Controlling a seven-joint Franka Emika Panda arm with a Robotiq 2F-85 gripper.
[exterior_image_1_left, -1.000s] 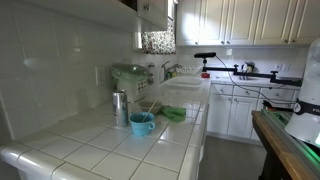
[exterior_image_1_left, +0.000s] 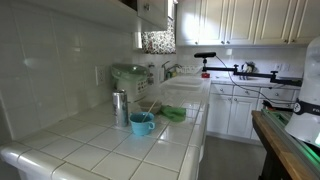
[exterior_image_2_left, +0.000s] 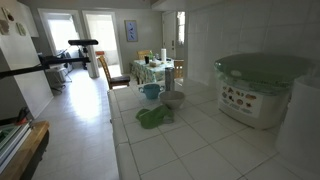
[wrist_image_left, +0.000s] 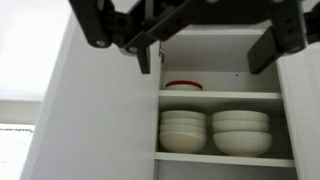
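My gripper is open in the wrist view, its two dark fingers wide apart with nothing between them. Beyond it is a white cupboard with its inside showing. Two stacks of white bowls, a left stack (wrist_image_left: 182, 133) and a right stack (wrist_image_left: 242, 133), stand on a lower shelf. A red-rimmed dish (wrist_image_left: 184, 85) sits on the shelf above. On the tiled counter (exterior_image_1_left: 100, 160) are a light-blue cup (exterior_image_1_left: 142, 124) with a stick in it, a metal canister (exterior_image_1_left: 121, 109) and a green cloth (exterior_image_1_left: 174, 113). Neither exterior view shows the gripper.
A white container (exterior_image_2_left: 250, 102) with a green lid stands by the wall. Beside the cup is a grey bowl (exterior_image_2_left: 173, 99). Upper cupboards hang over the counter, and a wooden worktop (exterior_image_1_left: 285, 145) lies across the aisle. The counter's near end is clear.
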